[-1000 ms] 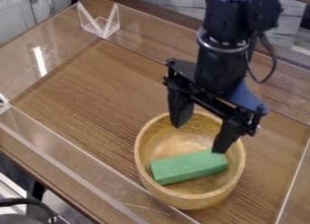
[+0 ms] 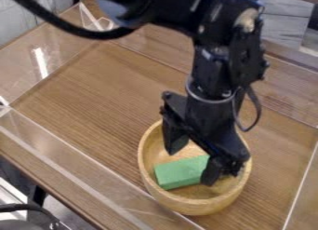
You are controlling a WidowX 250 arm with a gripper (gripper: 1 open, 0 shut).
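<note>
A green block (image 2: 181, 170) lies in a round tan bowl (image 2: 196, 203) on the wooden tray floor. My black gripper (image 2: 198, 152) is over the bowl, its fingers open and reaching down inside it around the block's upper part. The right part of the block is hidden behind the gripper; whether the fingers touch it is unclear.
The wooden surface (image 2: 87, 103) left of the bowl is clear, bordered by clear plastic walls. A black cable arcs across the upper left from the arm.
My gripper has moved down into the bowl, toward the green block, and now covers more of it. The camera's framing of the background is unchanged.
</note>
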